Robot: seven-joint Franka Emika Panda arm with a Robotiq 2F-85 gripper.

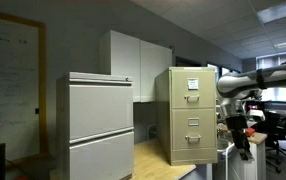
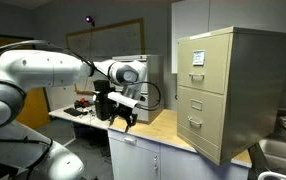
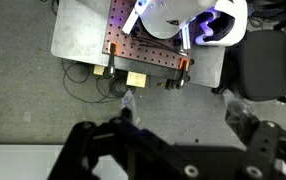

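Note:
My gripper is open with nothing between its fingers, and the floor shows through the gap in the wrist view. In exterior view 2 the gripper (image 2: 123,122) hangs downward at the left end of the counter, well apart from the tan filing cabinet (image 2: 204,95). At the right side of exterior view 1, the gripper (image 1: 245,150) also points down, beyond that tan cabinet (image 1: 192,118). The cabinet stands upright on the wooden counter (image 2: 164,130), its visible drawers closed. A grey filing cabinet (image 1: 99,122) stands farther left with closed drawers.
White cupboards (image 1: 133,62) hang on the wall. A metal sink (image 2: 281,155) lies right of the tan cabinet. In the wrist view, the robot's base plate (image 3: 78,30) is at the top, a black chair (image 3: 263,65) at right, and bare floor (image 3: 33,100) at left.

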